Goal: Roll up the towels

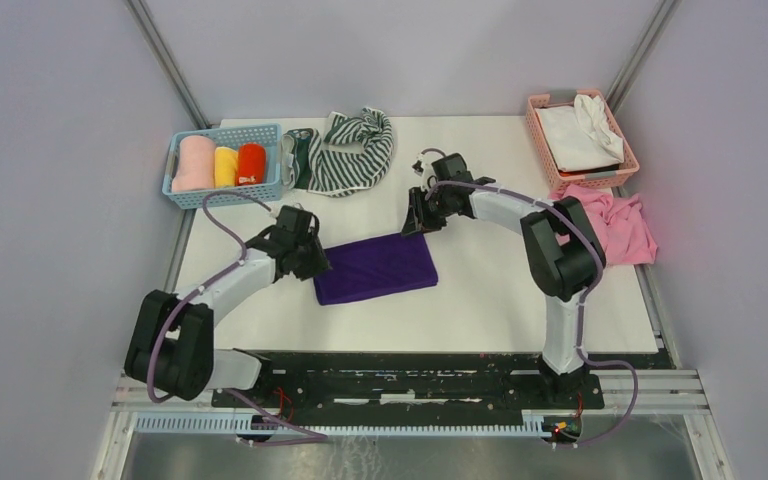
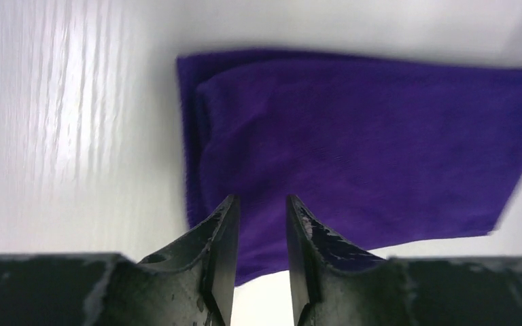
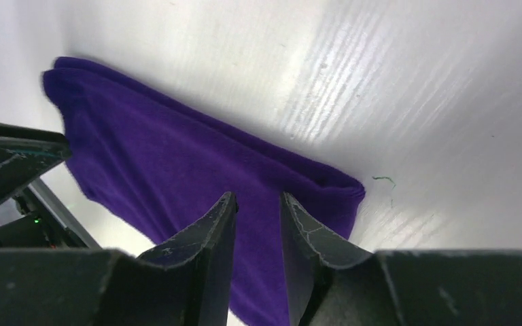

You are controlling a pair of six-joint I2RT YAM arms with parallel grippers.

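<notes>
A purple towel (image 1: 375, 268) (image 2: 353, 149) (image 3: 170, 163) lies folded in a rectangle on the middle of the white table, with a doubled edge and slightly wrinkled left end. My left gripper (image 1: 312, 266) hovers over its left end, fingertips parted with nothing seen between them. My right gripper (image 1: 413, 224) is over the far right corner of the towel, its fingers also apart and empty.
A blue basket (image 1: 185, 195) at back left holds several rolled towels. Beside it lies a striped towel (image 1: 350, 165). A pink basket (image 1: 628, 168) with white cloth stands at back right, above a crumpled pink towel (image 1: 620, 230). The table's front is clear.
</notes>
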